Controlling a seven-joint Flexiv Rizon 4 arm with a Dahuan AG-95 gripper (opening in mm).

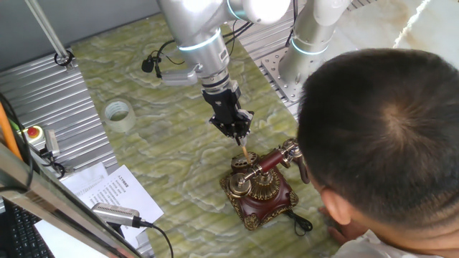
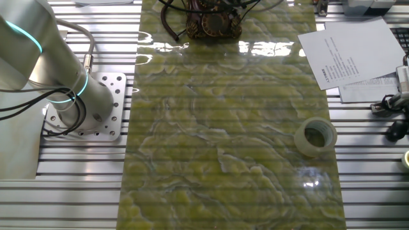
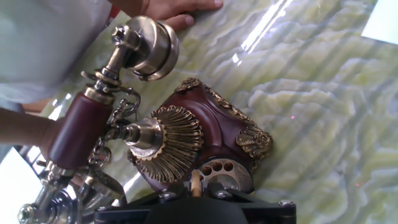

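Observation:
My gripper (image 1: 242, 140) is shut on a thin wooden stick (image 1: 246, 153), which points down at the dial (image 1: 244, 160) of an ornate dark-red and brass telephone (image 1: 259, 209). Across the top of the phone lies its handset (image 1: 271, 160). Seen from the wrist, the stick (image 3: 196, 183) stands between the fingertips and overlaps the edge of the round dial (image 3: 225, 175) with its finger holes. Whether its tip sits inside a hole cannot be made out. Part of the dial is hidden behind the gripper. Only the phone's lower part (image 2: 214, 25) shows in exterior view 2.
A person (image 1: 387, 136) leans in close to the phone, with a hand (image 3: 177, 11) on the table beside it. A tape roll (image 2: 316, 137) and paper sheets (image 2: 350, 54) lie apart from it. Much of the green marbled tabletop (image 2: 217, 147) is clear.

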